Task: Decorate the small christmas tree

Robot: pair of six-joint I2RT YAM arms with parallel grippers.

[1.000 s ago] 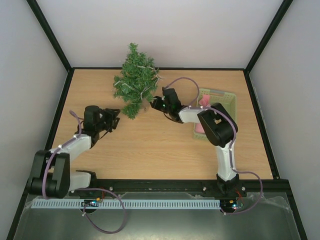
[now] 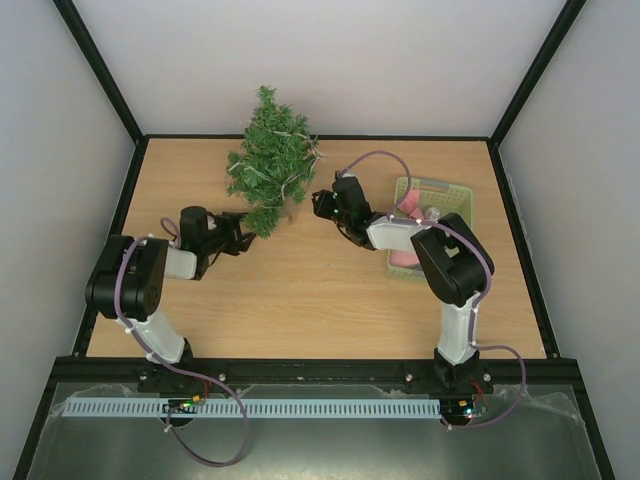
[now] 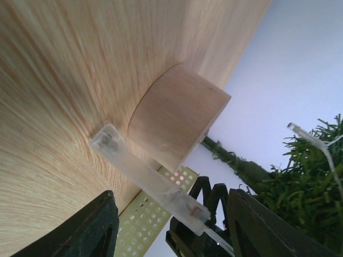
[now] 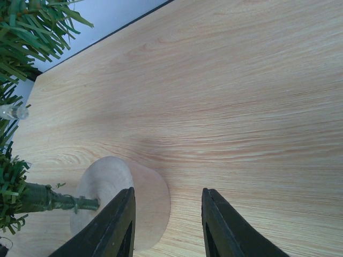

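Observation:
The small artificial tree (image 2: pixel 270 160) stands at the back centre, a pale string with clear tips on it; its round wooden base (image 3: pixel 177 115) and green trunk (image 4: pixel 37 199) show in both wrist views. My left gripper (image 2: pixel 240 238) is beside the tree's lower left branches; in the left wrist view its fingers are apart, open, below a clear plastic piece (image 3: pixel 144 171) on a pale cord. My right gripper (image 2: pixel 318 200) is just right of the tree; in the right wrist view its fingers are apart with bare table between them, the base to their left.
A pale green perforated basket (image 2: pixel 455 195) with pink items (image 2: pixel 405 257) sits at the right, partly under the right arm. The front middle of the table is clear.
My left gripper has moved right toward the tree, its forearm swinging up from the front left. My right gripper has drawn slightly right, away from the tree. The tree looks unchanged.

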